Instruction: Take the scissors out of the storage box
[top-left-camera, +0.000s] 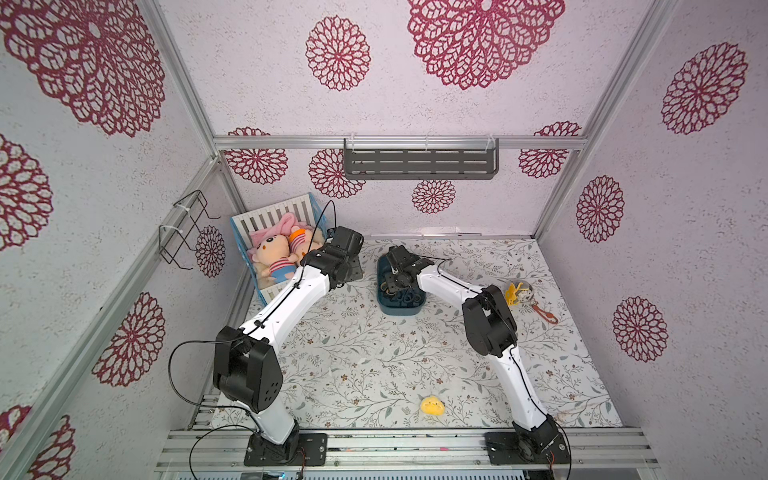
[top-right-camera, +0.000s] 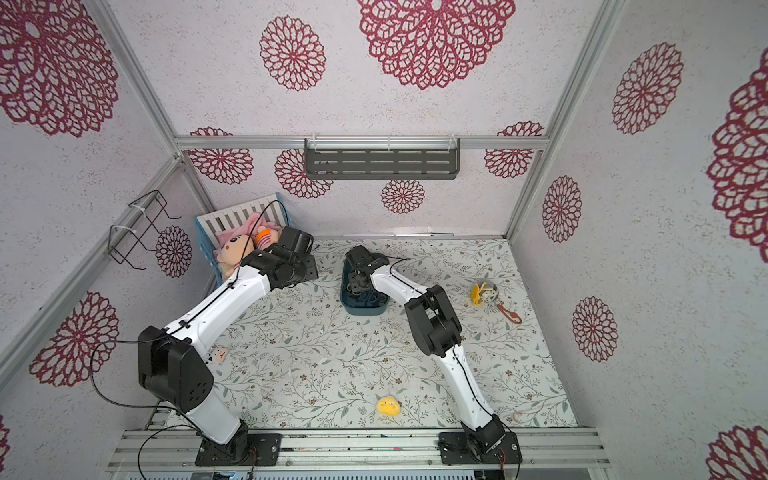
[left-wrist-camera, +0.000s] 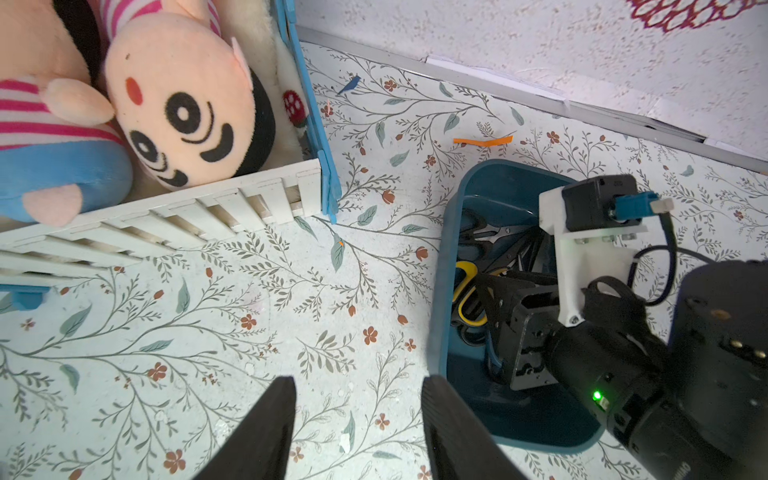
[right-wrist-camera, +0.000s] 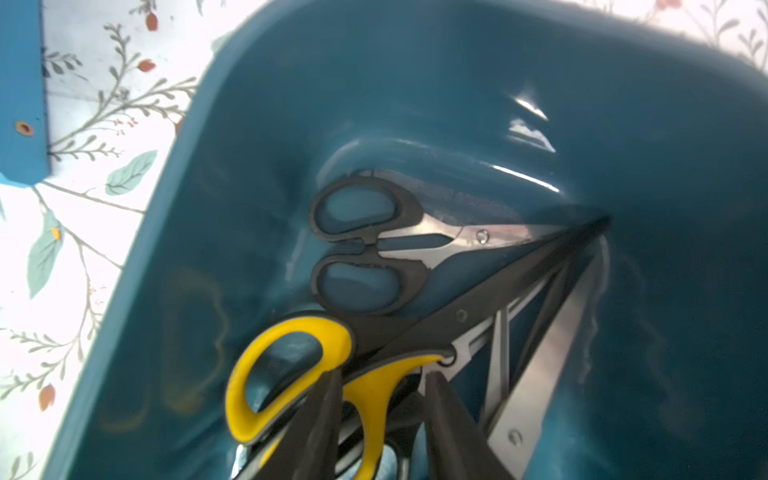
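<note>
A dark teal storage box holds several pairs of scissors. In the right wrist view, small black-handled scissors lie along the far side, blades to the right. Nearer are yellow-and-black-handled scissors, mixed with other dark blades. My right gripper is inside the box, fingers apart on either side of a yellow handle part; whether they touch it cannot be made out. In the left wrist view, the right gripper's body hides part of the box's contents. My left gripper stands open over bare tabletop, left of the box, with nothing between its fingers.
A white-and-blue crib with plush dolls stands at the back left, close to the left arm. A yellow toy sits near the front edge. Yellow and orange items lie at the right. The front middle of the table is mostly free.
</note>
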